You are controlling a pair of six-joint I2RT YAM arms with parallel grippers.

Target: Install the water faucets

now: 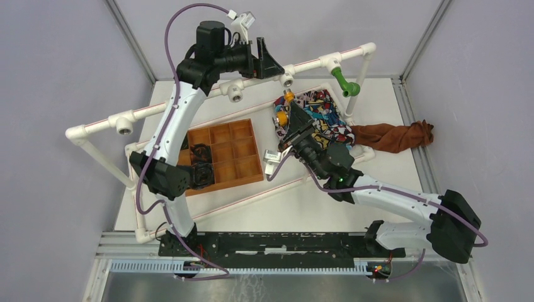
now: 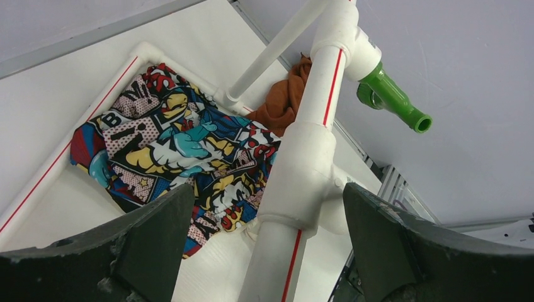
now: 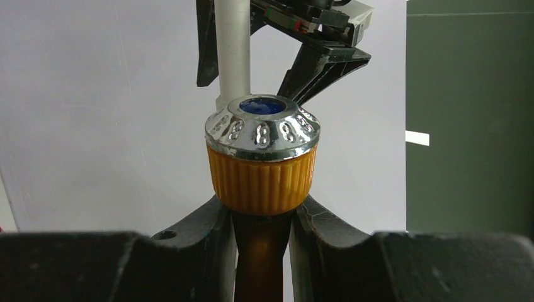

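My left gripper is open around the white top pipe at a tee fitting (image 2: 296, 170), its fingers either side. My right gripper is shut on an orange faucet (image 3: 261, 179) with a chrome, blue-centred cap. From above, that faucet (image 1: 282, 117) is held just below the tee (image 1: 287, 80) beside my left gripper. A green faucet (image 1: 342, 82) is fitted on the right-hand tee. Other white tees (image 1: 235, 94) along the pipe have open ends.
An orange compartment tray (image 1: 230, 177) lies lower left under the frame. A patterned cloth (image 1: 321, 113) and a brown cloth (image 1: 393, 137) lie to the right. The lower pipe (image 1: 245, 203) crosses the white board.
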